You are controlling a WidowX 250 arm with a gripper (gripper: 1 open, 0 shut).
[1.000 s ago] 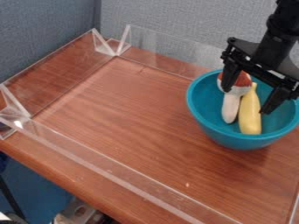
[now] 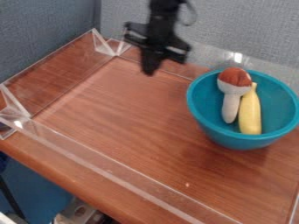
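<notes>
A blue bowl (image 2: 208, 112) sits on the right of the wooden table. In it lie a mushroom with a red-brown cap (image 2: 233, 80) and white stem, and a yellow banana-like object (image 2: 250, 114) to its right. My black gripper (image 2: 152, 59) is at the top centre, blurred, above the back of the table and left of the bowl, with nothing visible in it; its fingers are too blurred to read.
Clear plastic barriers (image 2: 44, 68) edge the table on the left, back and front. A grey textured wall (image 2: 251, 26) stands behind. The middle and left of the table (image 2: 117, 122) are bare.
My gripper has moved from over the bowl leftward and up to the top centre. The mushroom and yellow object remain in the bowl, now uncovered.
</notes>
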